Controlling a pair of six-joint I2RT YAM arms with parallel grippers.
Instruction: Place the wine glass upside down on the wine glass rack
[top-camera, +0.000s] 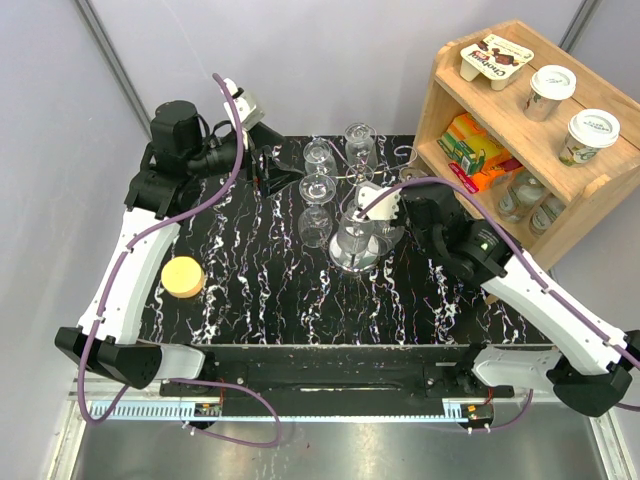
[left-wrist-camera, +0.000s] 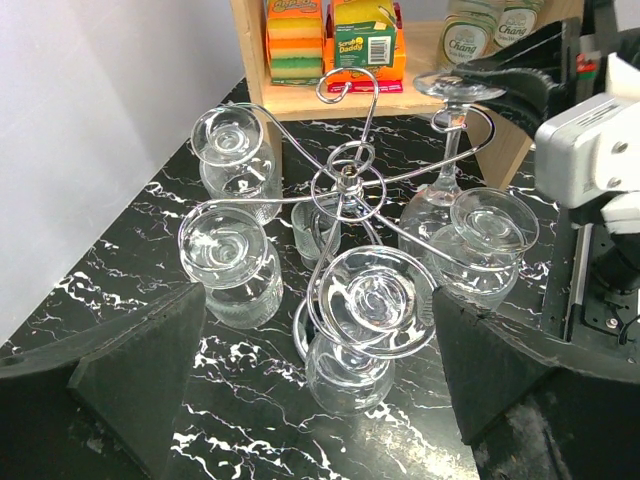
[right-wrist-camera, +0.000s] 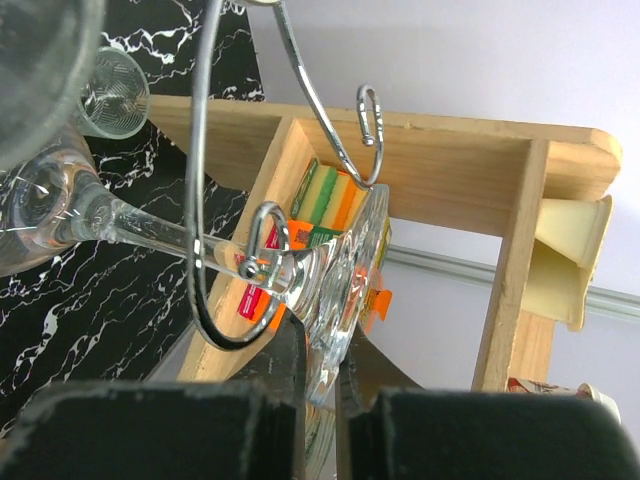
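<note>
The chrome rack (left-wrist-camera: 349, 180) holds several upside-down glasses. At its right side my right gripper is shut on the base of a wine glass (left-wrist-camera: 460, 88), which hangs bowl down, its stem within a loop of the rack, as both wrist views show. Whether the rack bears its weight I cannot tell. My left gripper (top-camera: 272, 170) hovers open at the upper left of the rack, nothing between its fingers. In the top view the right gripper's housing covers part of the rack.
A wooden shelf (top-camera: 450, 95) with cartons, cups and bottles stands at the right, close behind the right gripper. A round yellow lid (top-camera: 183, 276) lies on the left of the marble top (top-camera: 250, 300), whose front area is clear.
</note>
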